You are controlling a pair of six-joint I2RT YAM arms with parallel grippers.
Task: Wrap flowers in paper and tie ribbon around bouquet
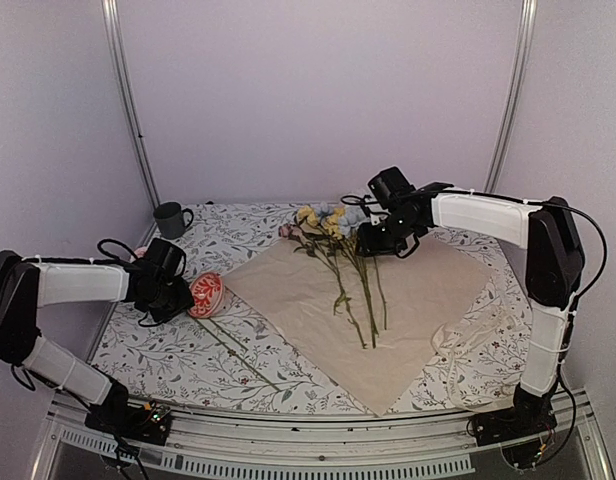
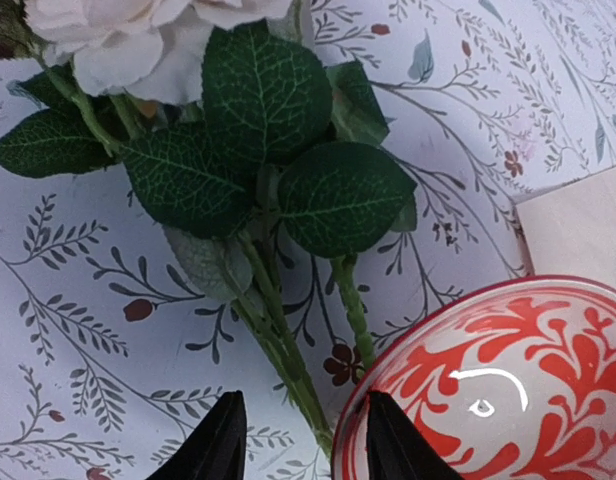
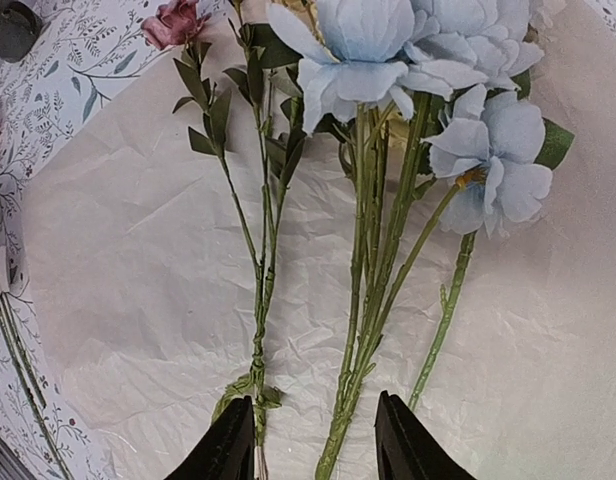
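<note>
Blue flowers (image 3: 358, 60) and a pink one (image 3: 175, 22) lie on the brown paper sheet (image 1: 428, 320), their stems (image 3: 373, 270) pointing to the front. My right gripper is over the stems, fingers apart and nothing held between them. At the left, a white rose (image 2: 158, 40) with dark leaves (image 2: 268, 95) lies on the patterned cloth. My left gripper is just above its stems (image 2: 278, 345). A red-and-white bowl (image 2: 498, 390) has its rim beside the left gripper's right finger; whether it is gripped I cannot tell.
Pale ribbon (image 1: 458, 345) lies loose on the right of the paper. A dark mug (image 1: 171, 220) stands at the back left. The front middle of the cloth (image 1: 298, 375) is mostly clear.
</note>
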